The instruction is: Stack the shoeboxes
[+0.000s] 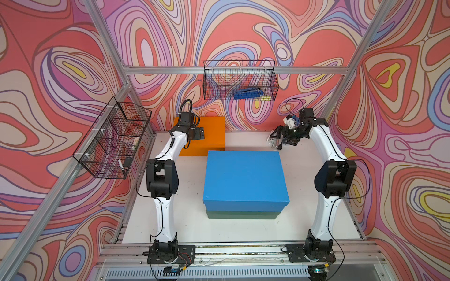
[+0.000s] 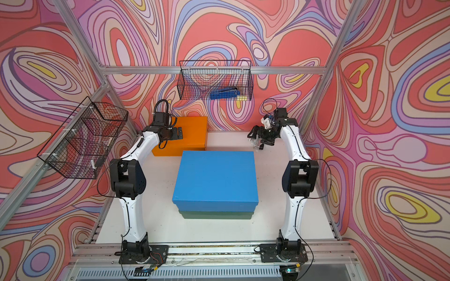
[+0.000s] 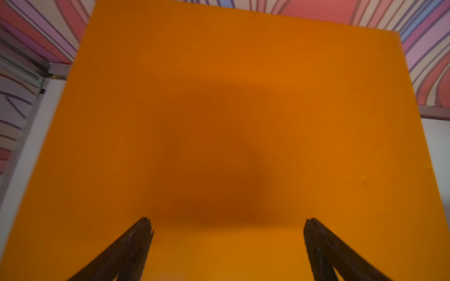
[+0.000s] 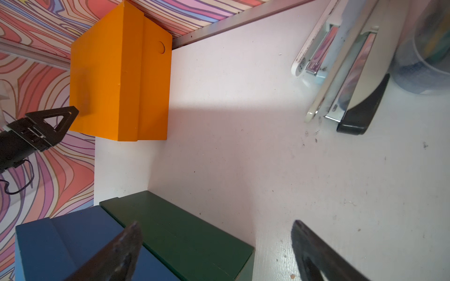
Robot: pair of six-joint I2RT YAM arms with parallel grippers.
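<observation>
At the back left of the table lies the orange shoebox [image 1: 213, 133], its lid filling most of the left wrist view. My left gripper [image 1: 201, 133] hovers over that lid, open, with nothing between its fingers. In the middle, the blue shoebox [image 1: 246, 175] rests on top of the dark green shoebox [image 1: 242, 215]; the right wrist view shows the green one's back side below the blue one's. My right gripper [image 1: 276, 135] stands open and empty above the back right of the table. Whether the left fingers touch the orange lid I cannot tell.
Staplers [image 4: 351, 65] and a clear cup [image 4: 421, 65] stand on the table beneath my right gripper. Wire baskets hang at the left [image 1: 114, 140] and on the back wall [image 1: 240, 82]. Bare table [image 4: 225, 149] lies between the orange box and the staplers.
</observation>
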